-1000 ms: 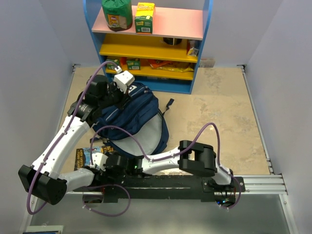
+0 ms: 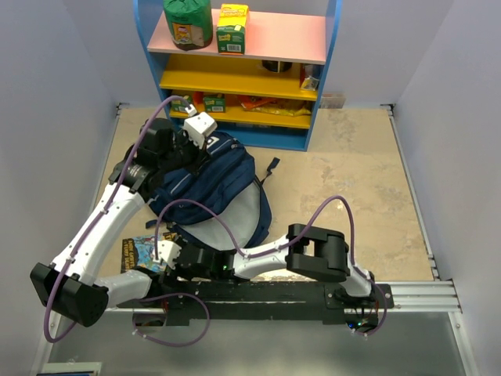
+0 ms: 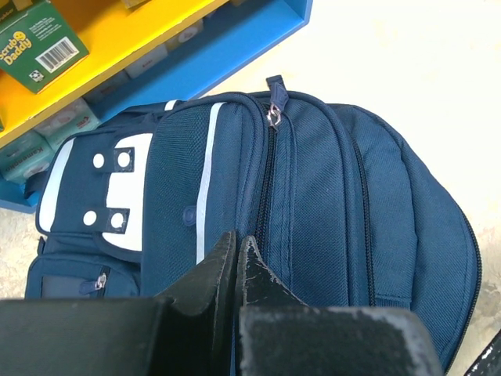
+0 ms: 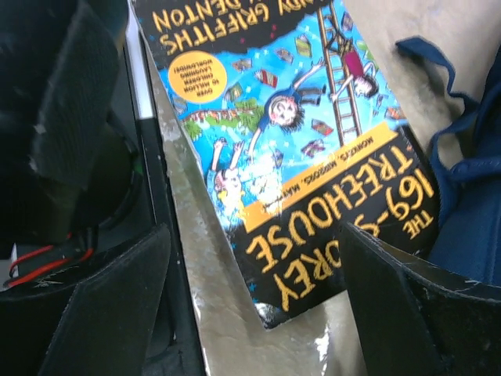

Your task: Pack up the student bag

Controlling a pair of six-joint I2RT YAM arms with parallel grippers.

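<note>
The navy student bag (image 2: 211, 176) lies on the table with its pale grey inside (image 2: 239, 215) showing toward the front. In the left wrist view, my left gripper is closed at the bag's zipper edge (image 3: 266, 188), with a bit of its fabric apparently pinched at the tips. A Treehouse book (image 2: 141, 252) lies flat near the front left. My right gripper is open above the lower end of this book (image 4: 305, 172), nothing gripped between its fingers. In the top view the right arm covers part of the book and the bag's front.
A shelf (image 2: 243, 78) with boxes and packets stands at the back, close behind the bag. A dark rail (image 2: 258, 294) runs along the front edge. Table space (image 2: 344, 180) to the right is clear. A bag strap (image 4: 446, 149) lies beside the book.
My right gripper has moved slightly right and away from the front edge over the last second. The left arm and bag look unmoved.
</note>
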